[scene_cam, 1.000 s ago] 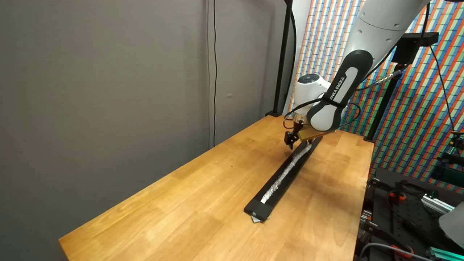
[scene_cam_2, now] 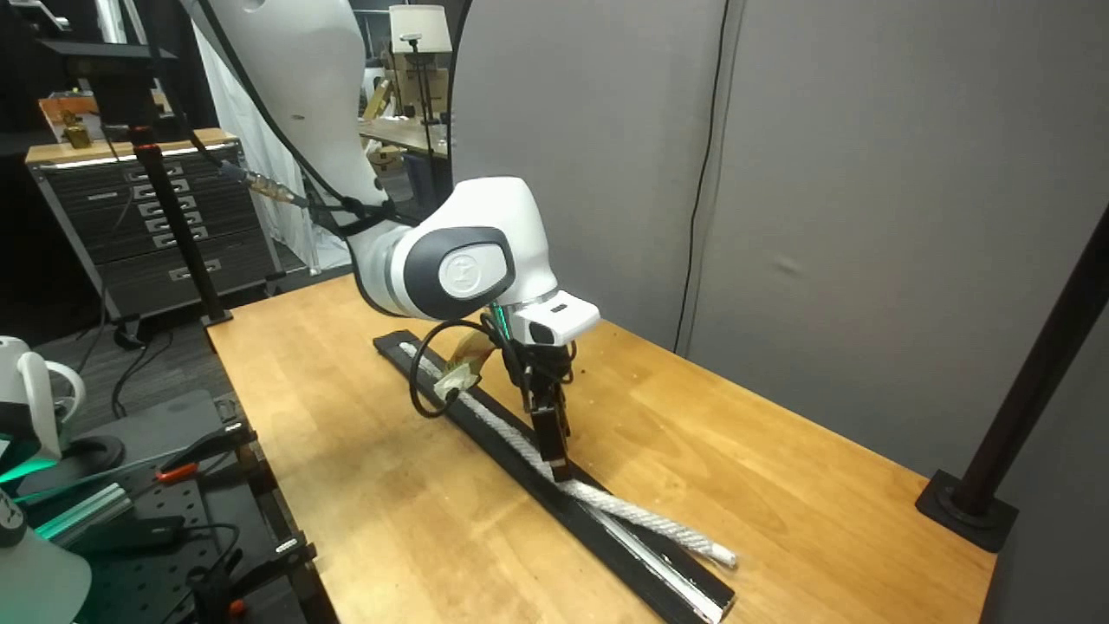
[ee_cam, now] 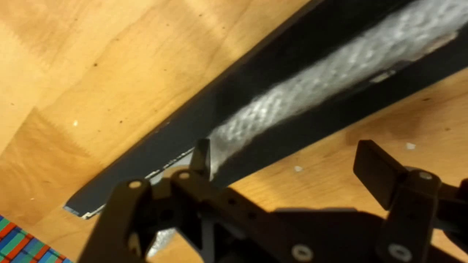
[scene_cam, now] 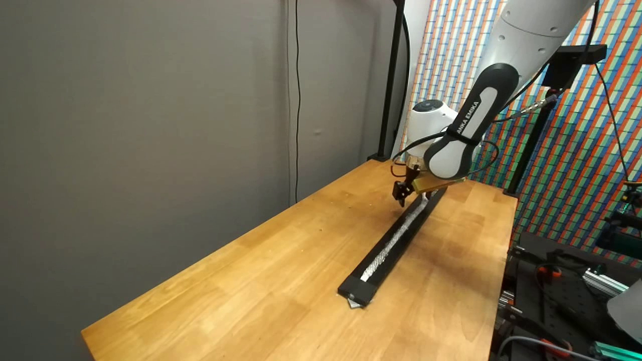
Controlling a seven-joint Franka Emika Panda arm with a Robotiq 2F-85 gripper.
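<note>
A long black channel strip (scene_cam: 362, 290) lies along the table, with a white braided rope (scene_cam: 391, 243) running along much of its middle. In exterior view 2 the near end of the rope (scene_cam_2: 665, 525) leaves the groove and slants over the strip's side. My gripper stands open and low at this part of the strip. From the wrist, the left finger (ee_cam: 202, 157) overlaps the rope's edge, while the right finger (ee_cam: 373, 171) is off the strip, over bare wood. Whether the left finger touches the rope, I cannot tell.
The wooden table (scene_cam: 259, 289) is clear on both sides of the strip. A dark post (scene_cam_2: 977, 489) stands at one table corner. Beside the table sits a dark cart (scene_cam: 572, 295) with tools and cables. A grey wall panel (scene_cam: 180, 120) borders the table.
My wrist and forearm have shifted very slightly. The strip and the visible rope lie as before.
</note>
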